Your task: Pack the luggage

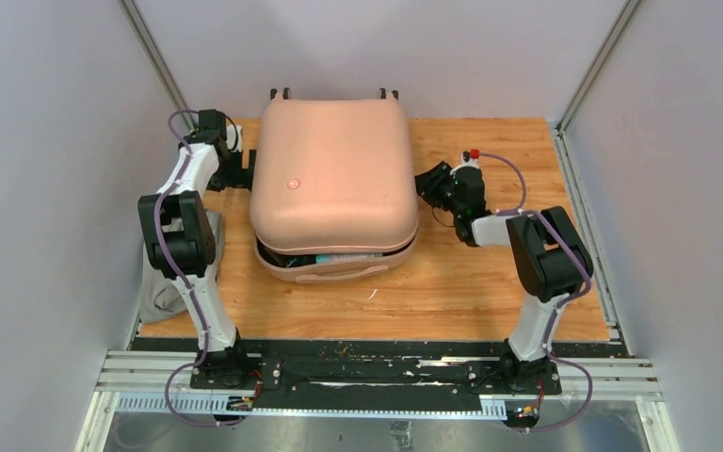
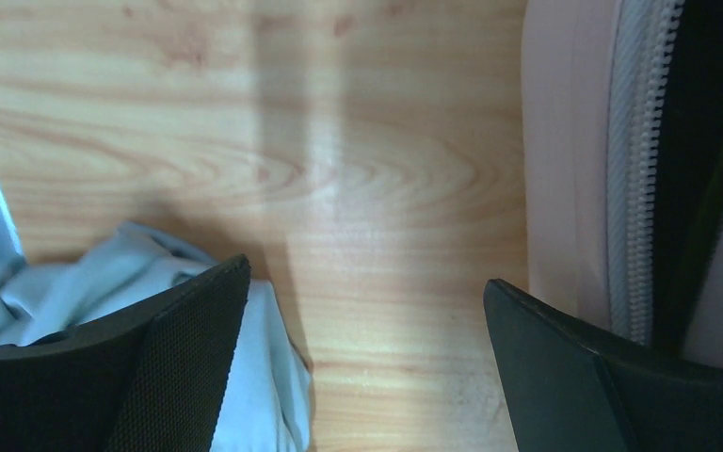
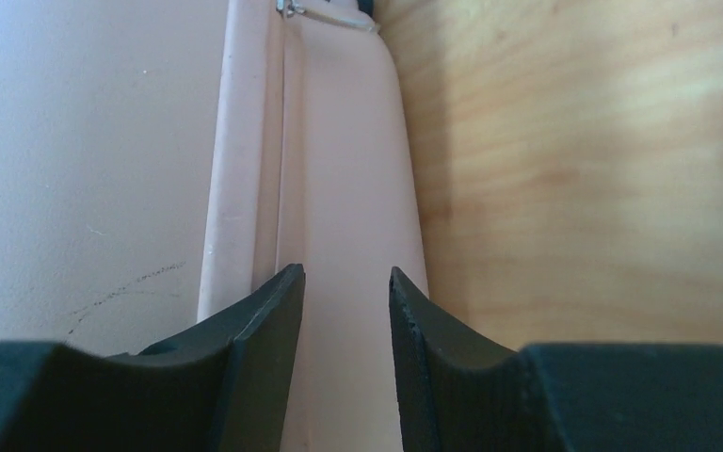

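Note:
A pink suitcase (image 1: 339, 179) stands on the table, now nearly square to the front edge. Its lid rests lowered, but a gap along the front shows dark and light-blue contents (image 1: 339, 257) inside. At the suitcase's left side my left gripper is open, with bare wood between its fingers; the open zipper (image 2: 642, 188) runs up the case wall to its right. On the right side, my right gripper stands part open beside the case, its left finger (image 3: 278, 320) close to the lid's edge. Nothing is gripped there that I can make out.
A grey cloth (image 1: 181, 268) lies on the table's left edge, partly under the left arm. The front strip and the right side of the wooden table (image 1: 490, 292) are clear apart from a small white scrap (image 1: 373, 293).

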